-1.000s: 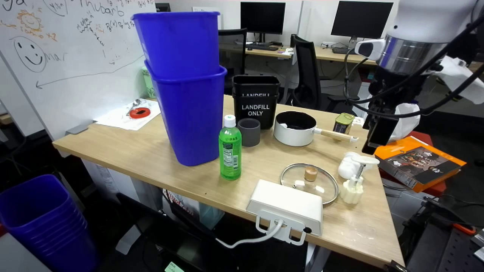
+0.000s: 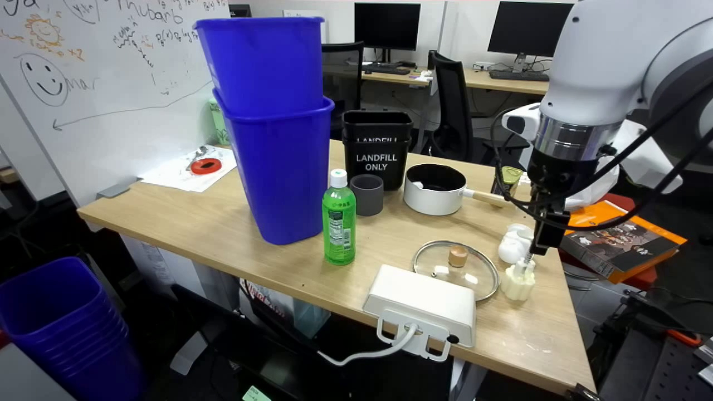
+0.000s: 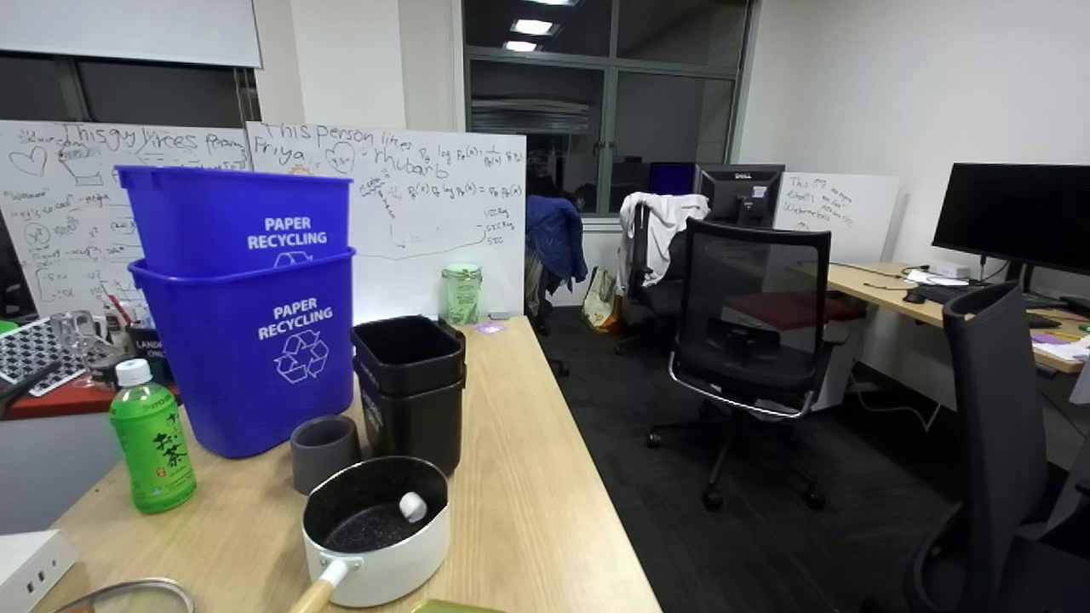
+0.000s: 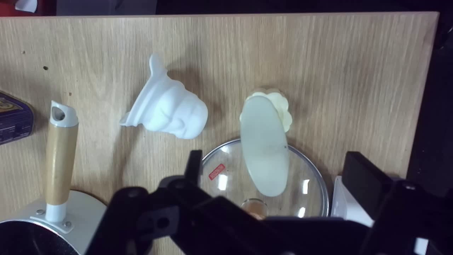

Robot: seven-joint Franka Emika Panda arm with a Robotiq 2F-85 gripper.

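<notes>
A cream stamp-like tool [image 2: 518, 280] with a scalloped base and a spring stands upright near the table's right end. Its pale oval handle [image 4: 265, 146] appears in the wrist view between the two fingers. My gripper is open, one finger on each side of that handle, with gaps on both sides. In exterior view 1 the gripper [image 2: 542, 239] is low at the tool's top and hides most of the handle. Beside the tool, a white ridged piece [image 4: 174, 108] lies on its side.
A glass lid [image 4: 316, 170] lies just to the tool's left. Close by are a white power box [image 2: 421, 304] and a pot [image 2: 434, 200] holding a small white object. A green bottle [image 2: 339, 224] and blue bins [image 2: 281, 174] stand farther left.
My arm has moved left and down, bringing the gripper from above and behind the tool to around its handle. The tool, white piece and lid have kept their places.
</notes>
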